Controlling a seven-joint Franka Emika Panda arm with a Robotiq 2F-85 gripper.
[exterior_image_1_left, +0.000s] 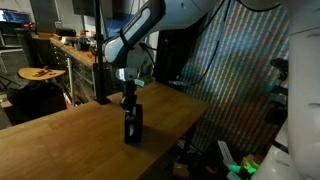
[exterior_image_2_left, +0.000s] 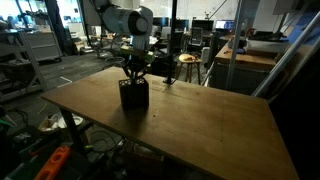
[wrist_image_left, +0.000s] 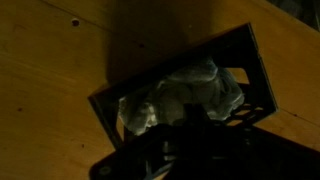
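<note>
A small black open-topped basket stands upright on the wooden table, near its edge in exterior view 1. In exterior view 2 the same black basket shows at the table's left part. Crumpled clear plastic lies inside it in the wrist view. My gripper points down at the basket's opening, its fingertips at about rim height. From the wrist it is very dark, and the gripper overlaps the plastic's near side. The fingers look shut; nothing can be made out between the fingers.
Most of the wooden table is bare around the basket. Its edge runs close beside the basket, with cables and dark gear on the floor below. A dark upright post stands behind the table's far edge. Stools and desks are farther back.
</note>
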